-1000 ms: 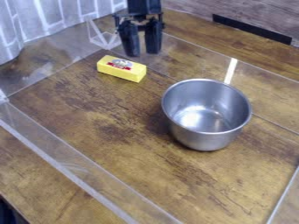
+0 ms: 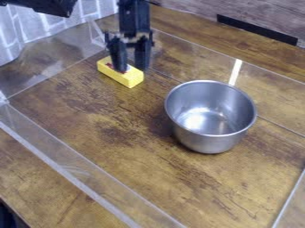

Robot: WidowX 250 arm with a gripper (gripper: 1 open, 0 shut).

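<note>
A yellow box [image 2: 121,77] with a printed label lies on the wooden table at upper left of centre. My black gripper [image 2: 128,55] reaches down from the top over the box, its blurred fingers just above or at it; whether they touch it cannot be told. A steel pot [image 2: 210,116] stands empty to the right of the box.
The bare wooden table [image 2: 119,169] is clear across the lower left and front. Clear strips or edges run along its left side and right corner. A wall [image 2: 262,18] stands at the back right.
The gripper has come down onto or just over the yellow box, covering part of it. The pot has not moved.
</note>
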